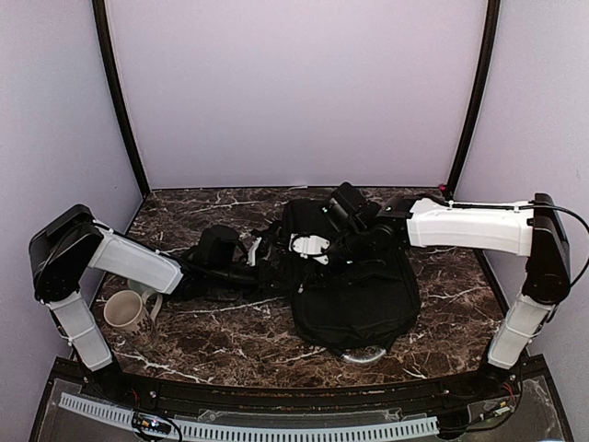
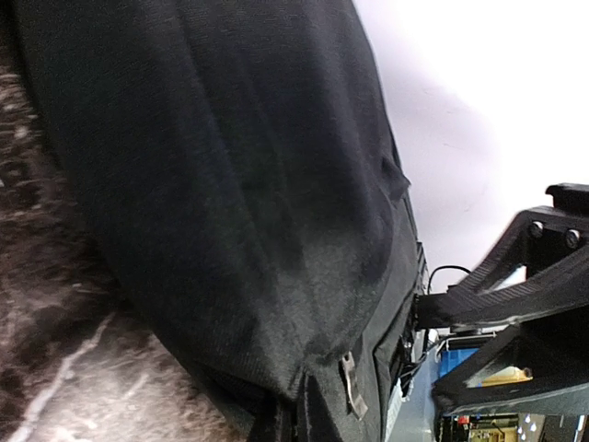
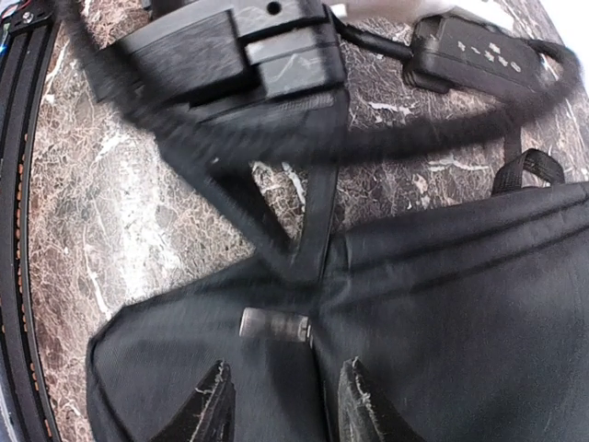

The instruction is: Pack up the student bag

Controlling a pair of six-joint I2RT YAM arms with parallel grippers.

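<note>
The black backpack [image 1: 359,308] lies on the marble table with its handle at the front. My left gripper [image 1: 281,285] is at the bag's left side; in the left wrist view its tips [image 2: 290,414] press against the dark fabric, shut, with a metal zipper pull [image 2: 352,382] beside them. My right gripper hangs over the bag near the silver zipper pull [image 3: 274,324], its fingers part open with nothing seen between them. Whether any fabric is caught in the left tips is hard to tell.
A white mug [image 1: 124,310] stands at the front left, beside the left arm. Bare marble [image 1: 442,285] shows right of the bag; the walls close in the table on three sides.
</note>
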